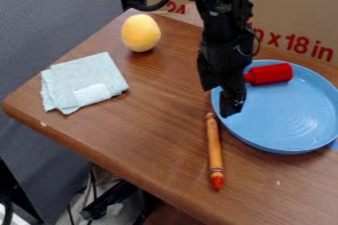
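The black gripper (222, 85) hangs over the left rim of a blue plate (288, 120), its fingers pointing down; whether it is open or shut is unclear. A red cylindrical object (271, 73) lies on the back part of the plate, just right of the gripper. An orange crayon (214, 153) with a red tip lies on the wooden table (138, 140), left of the plate. A yellow rounded object (140, 33) stands at the back left, and a folded pale cloth (82, 81) lies on the left side.
A cardboard box (291, 12) stands behind the plate. The table's left edge runs diagonally, with the floor beyond. The middle and front left of the tabletop are clear.
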